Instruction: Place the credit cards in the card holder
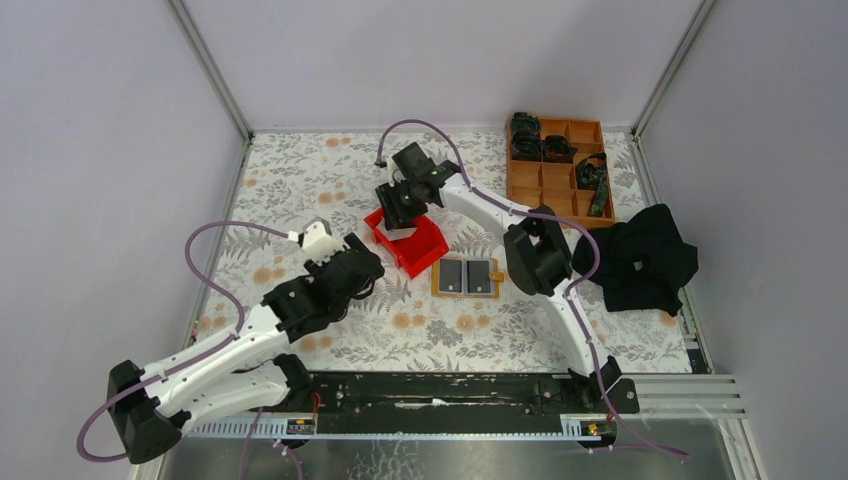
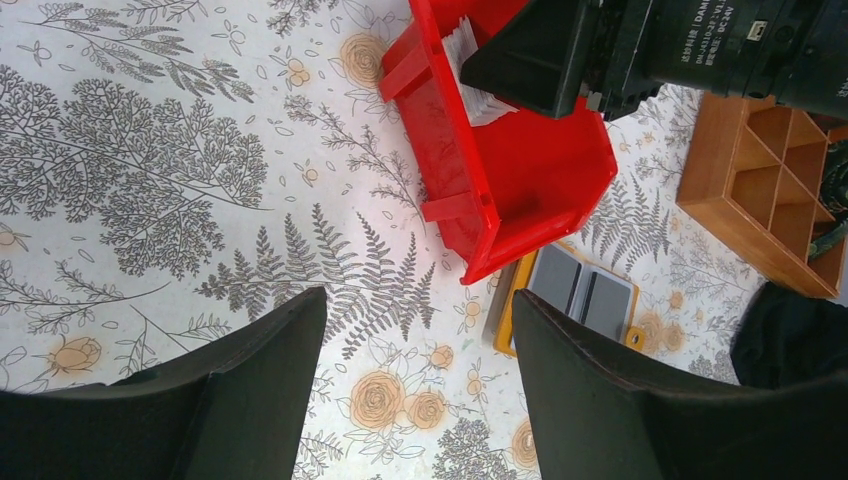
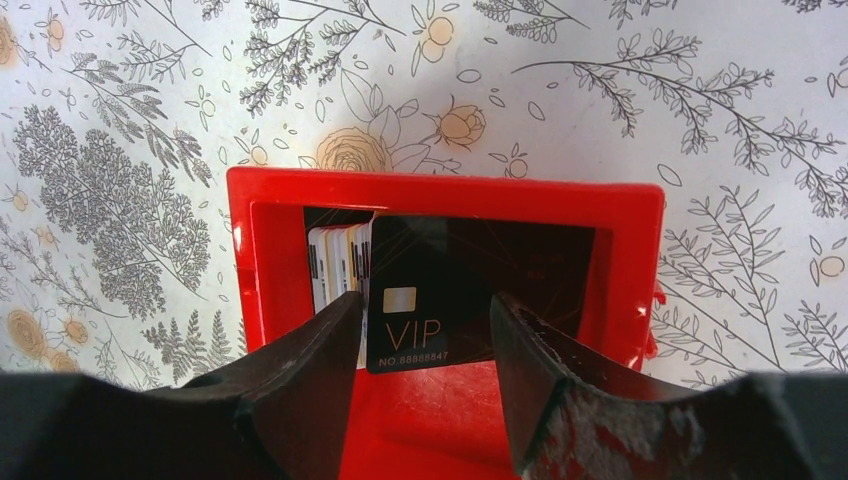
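A red open box stands on the patterned table. Inside it are a black VIP card and a row of cards on edge. Over the box, my right gripper is open, its fingertips spread across the black card's lower part; whether they touch it cannot be told. To the lower right of the box in the top view lies a flat yellow-edged case with two dark grey panels, apparently the card holder. My left gripper is open and empty, left of the box.
At the back right is a wooden compartment tray holding dark coiled items. Black cloth lies crumpled at the right. Bare table shows in front of the red box and at the far left.
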